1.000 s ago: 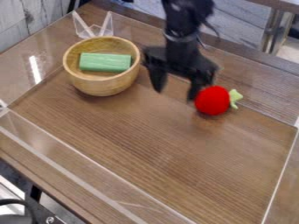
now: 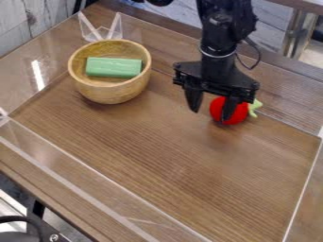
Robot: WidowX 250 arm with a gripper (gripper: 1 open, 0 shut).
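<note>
A round red object (image 2: pixel 229 112) with pale green leaves lies on the wooden table at the right. My black gripper (image 2: pixel 214 100) is down over its left part, its dark fingers spread toward it; whether they touch it is unclear. A wooden bowl (image 2: pixel 131 87) at the upper left holds a light green block (image 2: pixel 113 66).
The table's front and left (image 2: pixel 139 170) are bare. A pale wall or edge runs along the top right, and a dark cable-like item sits at the lower left corner.
My gripper has moved to the right, closer to the red object. The bowl and red object look unchanged.
</note>
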